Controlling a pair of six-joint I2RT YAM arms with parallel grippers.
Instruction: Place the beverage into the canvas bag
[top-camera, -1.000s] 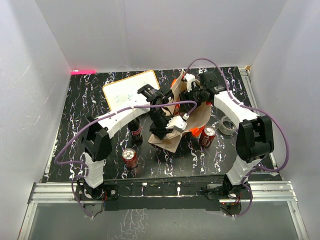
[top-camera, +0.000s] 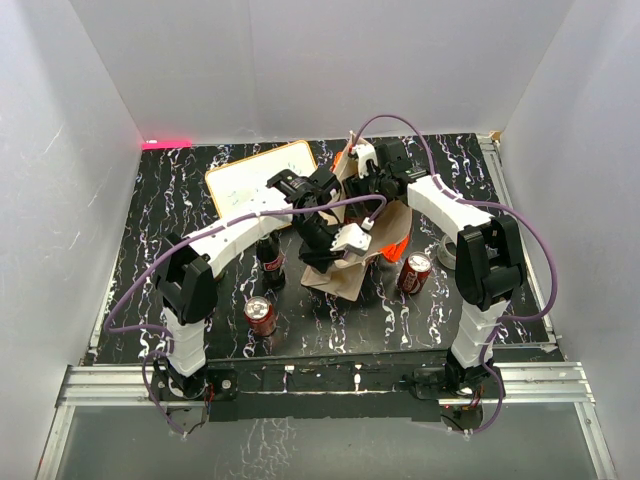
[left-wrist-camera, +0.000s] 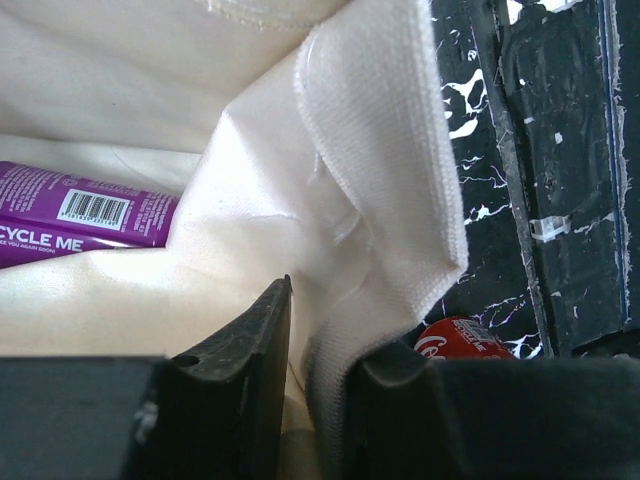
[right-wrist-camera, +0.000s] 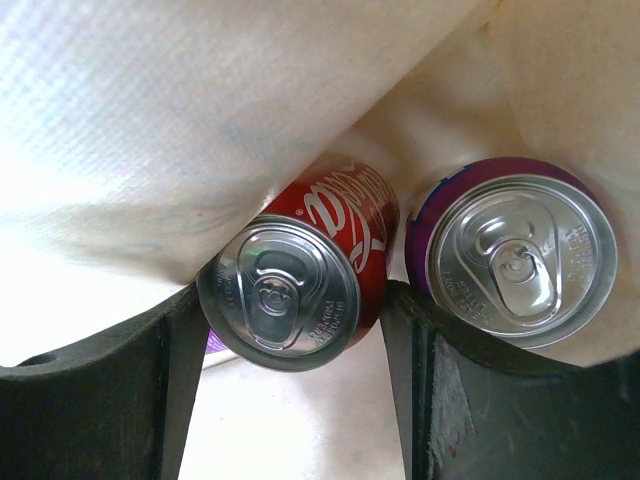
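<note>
The cream canvas bag (top-camera: 390, 225) stands open with orange trim. My left gripper is shut on its rim (left-wrist-camera: 380, 200); inside lies a purple carton or can (left-wrist-camera: 85, 210). In the right wrist view my right gripper is shut on a red Coca-Cola can (right-wrist-camera: 340, 220) down inside the bag, beside an upright purple can (right-wrist-camera: 515, 250). In the top view the right gripper is over the bag's back part, its held can mostly hidden.
Red cans stand at front left (top-camera: 260, 318) and right (top-camera: 414, 275). A dark bottle (top-camera: 270, 260) stands left of the bag. A tape roll (top-camera: 447, 255) lies at right, a white board (top-camera: 250, 175) at back left.
My right arm has shifted left over the bag with its gripper. The left arm has hardly moved.
</note>
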